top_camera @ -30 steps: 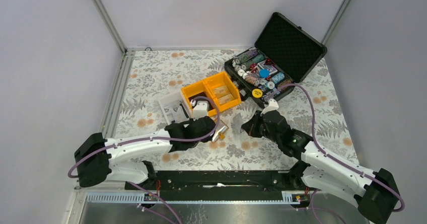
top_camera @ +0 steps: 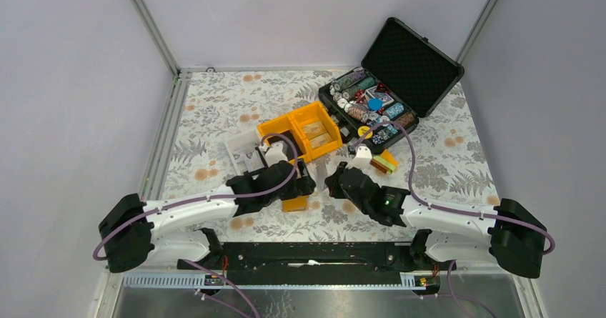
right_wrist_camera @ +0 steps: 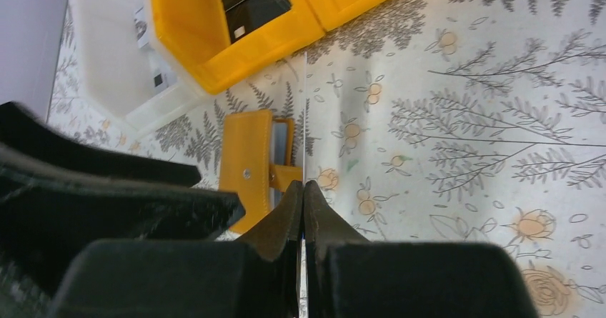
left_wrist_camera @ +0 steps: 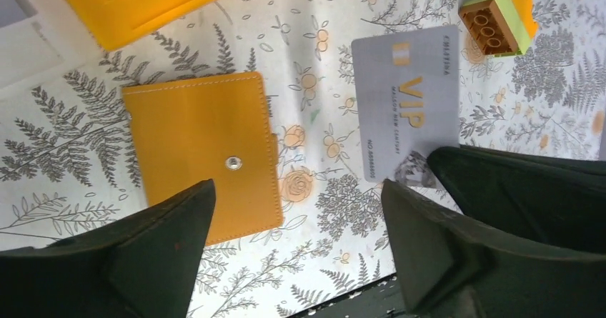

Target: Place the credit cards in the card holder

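Observation:
A silver VIP card (left_wrist_camera: 406,96) stands in the shut fingertips of my right gripper, seen edge-on in the right wrist view and face-on in the left wrist view. The orange card holder lies on the patterned table; in the right wrist view its side shows grey contents and a strap. My left gripper is part open above the holder's lower end, with nothing seen between its fingers.
Yellow trays (top_camera: 319,128) and a white tray (top_camera: 238,145) stand behind the holder. An open black case (top_camera: 411,68) of chips fills the back right, with yellow-green blocks (top_camera: 382,164) in front of it.
My right gripper has moved left with the card toward the middle. My left gripper has shifted and turned over the holder, whose orange face now shows below it.

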